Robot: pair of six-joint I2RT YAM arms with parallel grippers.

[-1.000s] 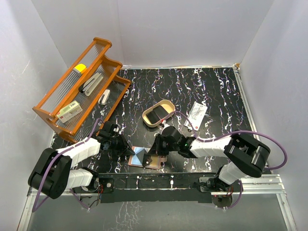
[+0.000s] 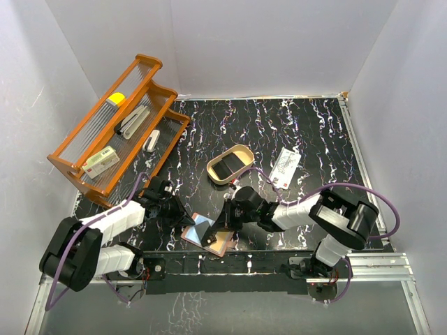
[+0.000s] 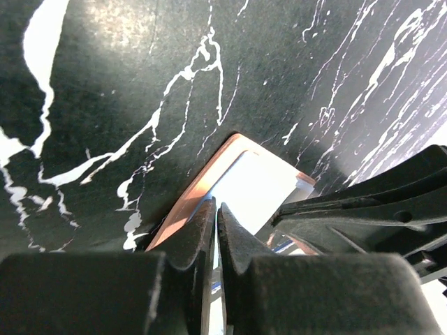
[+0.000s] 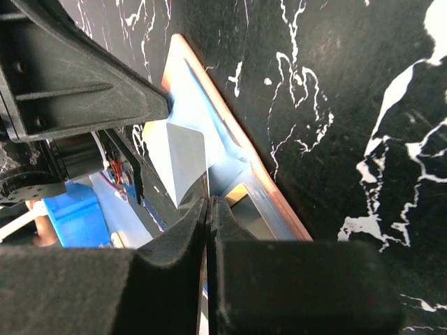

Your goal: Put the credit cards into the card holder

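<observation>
The card holder [image 2: 225,241] lies open and slanted near the table's front edge, with pinkish-tan borders and pale blue insides. A dark grey card [image 2: 203,231] stands across its middle; the right wrist view shows this card [image 4: 187,159] upright, its lower edge running down to the tips of my right gripper. That gripper is shut; whether it pinches the card is hard to tell. My left gripper is shut, its tips over the holder's pale inside by the border [image 3: 202,183]; nothing clear shows between them. More dark cards [image 2: 230,165] lie in the basket.
An oval tan basket [image 2: 246,151] stands mid-table behind the right arm. To its right lies a white keyboard-like item [image 2: 285,168]. A wooden shelf [image 2: 142,91] with several goods fills the back left. The table's back right is clear.
The holder has turned, its right end swinging toward the front edge. My right gripper has moved slightly left and frontward along with the card. The left arm has barely moved.
</observation>
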